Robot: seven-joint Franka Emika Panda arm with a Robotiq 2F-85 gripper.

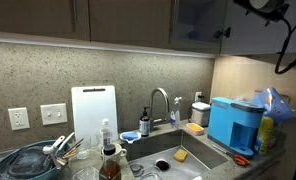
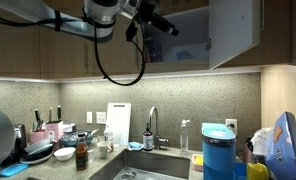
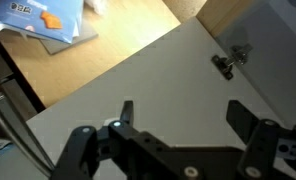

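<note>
An upper cabinet stands with one pale door [image 2: 229,30] swung out, and the grey cabinet interior [image 2: 178,45] shows beside it. My gripper [image 2: 172,30] is up high, near the open door. In the wrist view the gripper is open, its dark fingertips [image 3: 242,116] wide apart with nothing between them. A pale flat panel [image 3: 158,70] fills much of that view, with a metal hinge [image 3: 231,62] at its upper right. Whether the fingers touch the panel cannot be told.
Below are the sink [image 1: 173,160], a tall faucet [image 1: 160,100] and a blue container [image 1: 228,125]. A bagged blue package [image 1: 275,104] stands at the right. Dishes and a dish bowl [image 1: 28,160] crowd the left counter.
</note>
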